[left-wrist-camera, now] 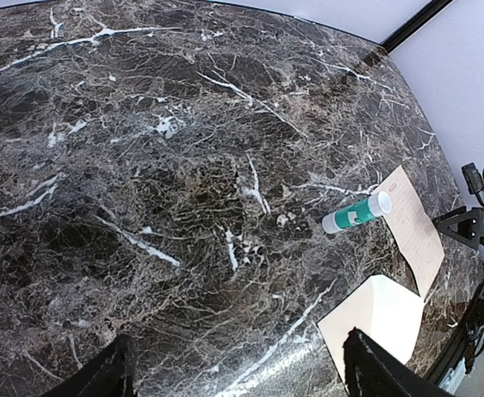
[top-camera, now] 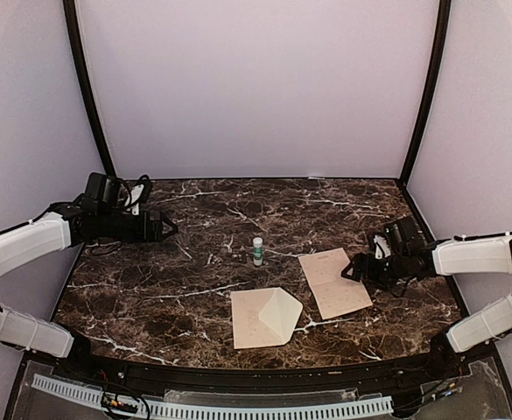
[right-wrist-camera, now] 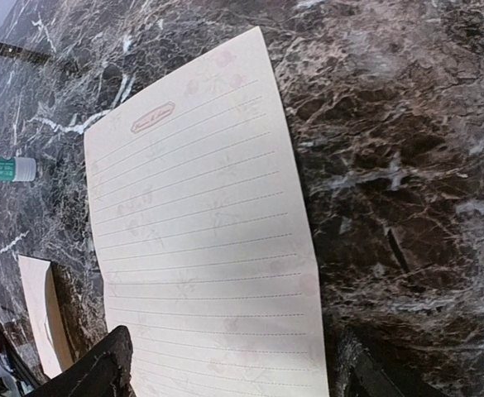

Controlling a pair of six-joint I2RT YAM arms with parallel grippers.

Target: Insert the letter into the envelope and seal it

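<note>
The letter (top-camera: 334, 284), a lined cream sheet with a crease across its middle, lies spread out on the right half of the table. To its left rests the envelope (top-camera: 251, 319), its pale pointed flap (top-camera: 280, 315) at the right side. A glue stick (top-camera: 258, 251) with a white cap and green label stands upright behind the envelope. My right gripper (top-camera: 353, 269) is open over the letter's right edge; in the right wrist view its fingers (right-wrist-camera: 109, 364) are wide apart with the sheet below. Far left, my left gripper (top-camera: 170, 227) hangs open above bare table.
The dark marble table (top-camera: 150, 289) is clear across its left half and back. A white slotted strip (top-camera: 212, 409) runs along the front, beyond the table's dark front edge. Pale walls enclose the sides and back.
</note>
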